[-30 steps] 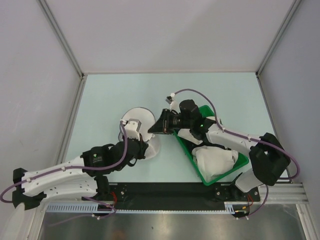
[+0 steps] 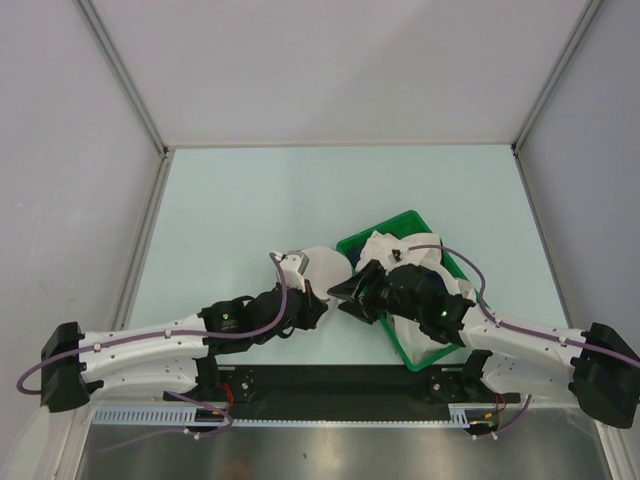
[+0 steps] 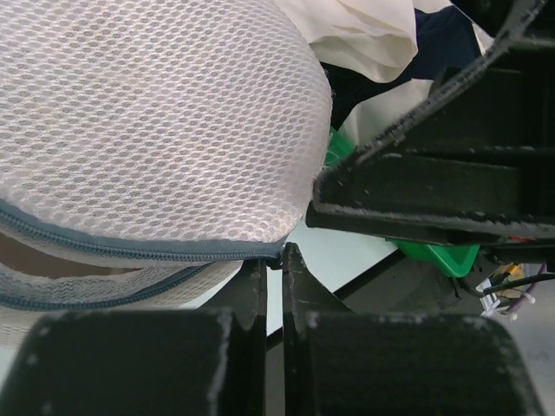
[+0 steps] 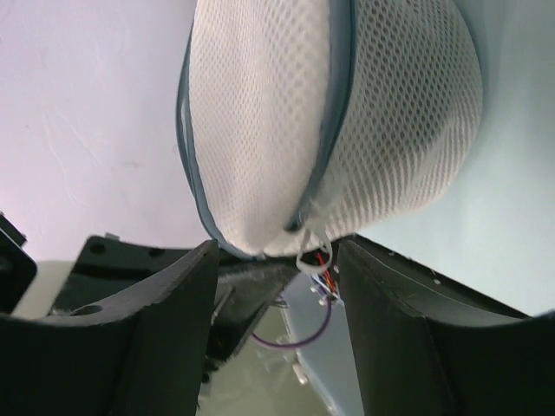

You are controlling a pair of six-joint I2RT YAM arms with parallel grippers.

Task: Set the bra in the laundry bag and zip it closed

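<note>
The white mesh laundry bag (image 2: 326, 265) lies at the table's centre, its grey-blue zip (image 3: 130, 251) facing my left gripper. That gripper is shut at the zip's end, on what looks like the zipper pull. My right gripper is part open beside the same end of the bag, its fingers either side of a blurred pale loop in the right wrist view. Whether the bra is inside the bag cannot be seen.
A green basket (image 2: 375, 220) holding white and dark cloth stands at the right, partly under the right arm. The back and left of the table are clear.
Both arms and the bag's front have shifted right over the last second. The right arm has swung down toward the front and turned over the bag's zip end.
</note>
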